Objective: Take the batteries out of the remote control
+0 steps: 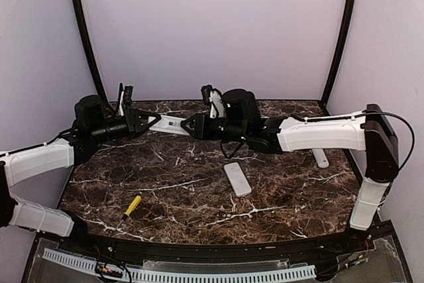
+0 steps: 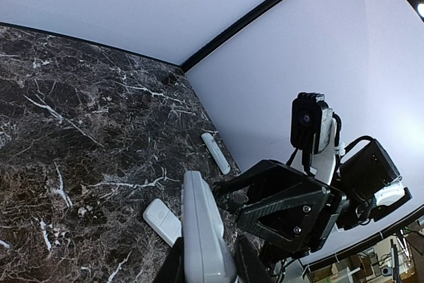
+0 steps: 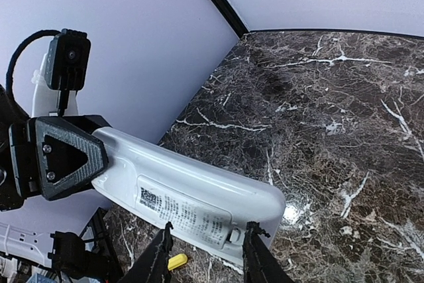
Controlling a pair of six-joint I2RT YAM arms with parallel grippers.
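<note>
A white remote control (image 1: 169, 124) is held in the air above the back left of the table, its hollowed side showing in the right wrist view. My left gripper (image 1: 152, 121) is shut on one end of this remote (image 2: 199, 220). From the other side my right gripper (image 1: 191, 126) reaches to the remote's near end. In the right wrist view its fingertips stand apart in front of the battery recess (image 3: 185, 207), which shows a barcode label and a small light round piece. Whether those fingers grip the remote or a battery cannot be told.
A flat white piece (image 1: 237, 179) lies on the dark marble table near the middle. Another narrow white object (image 1: 320, 158) lies by the right edge. A yellow-handled screwdriver (image 1: 132, 205) is at the front left. Most of the table between them is clear.
</note>
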